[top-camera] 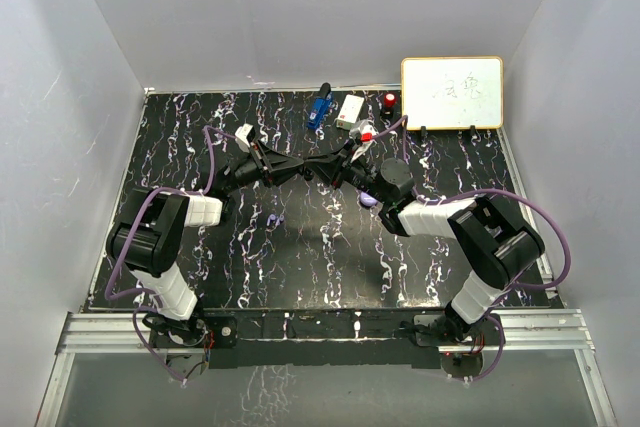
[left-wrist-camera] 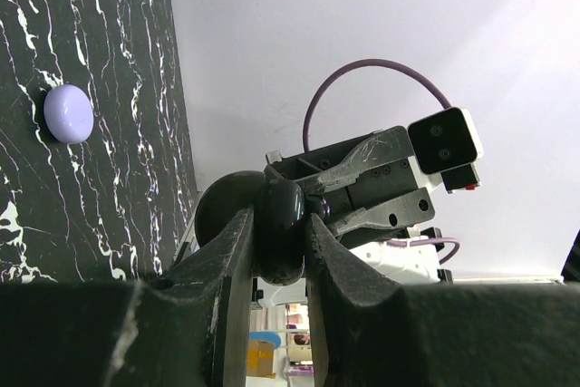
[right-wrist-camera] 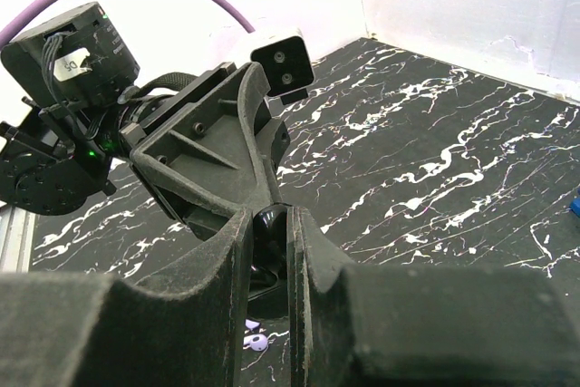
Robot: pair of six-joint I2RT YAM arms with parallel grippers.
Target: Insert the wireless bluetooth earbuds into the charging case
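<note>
Near the table's middle, my left gripper [top-camera: 299, 169] and right gripper [top-camera: 312, 164] meet tip to tip, raised above the surface. In the left wrist view, a glossy black rounded case [left-wrist-camera: 279, 228] is clamped between the left fingers, and the right gripper's fingers reach it from the far side. The right wrist view shows the same black case [right-wrist-camera: 270, 228] between the right fingers, its lower part dark and partly covered. Whether its lid stands open cannot be told. Small purple pieces, looking like earbuds [top-camera: 275, 219], lie on the table below the left arm.
A smooth purple rounded object [left-wrist-camera: 68, 113] rests on the table beneath the right gripper. Toward the back stand a blue item [top-camera: 319, 112], a white box [top-camera: 350, 111], a red-capped bottle [top-camera: 388, 104] and a whiteboard [top-camera: 452, 93]. The front of the table is clear.
</note>
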